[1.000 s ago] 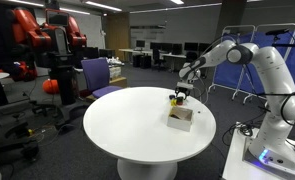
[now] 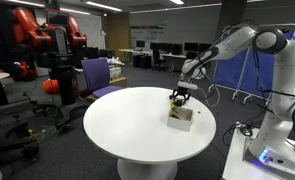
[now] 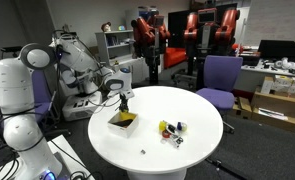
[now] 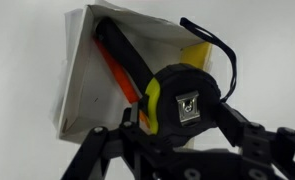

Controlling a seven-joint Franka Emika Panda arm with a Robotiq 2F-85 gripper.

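A black and yellow tape measure (image 4: pixel 183 102) with a wrist strap is in the wrist view, right at my fingertips. My gripper is open, its fingers on either side of the tape measure's near end; whether they touch it is hard to tell. Beneath lies an open white box (image 4: pixel 75 75), holding an orange and black tool (image 4: pixel 117 60) along its left side. From outside, my gripper (image 3: pixel 125 106) is low over the box (image 3: pixel 114 126). The tape measure's underside is hidden, so I cannot tell what it rests on.
The box stands on a round white table (image 2: pixel 117 125). Several small colored items (image 3: pixel 171 132) lie beside it, and a small dark piece (image 3: pixel 143 152) sits near the edge. Much of the table is bare. A purple chair (image 3: pixel 219 80) stands beyond.
The arm has swung from behind the box toward the arm's base side, and my gripper is now over the box. The box has stayed in place.
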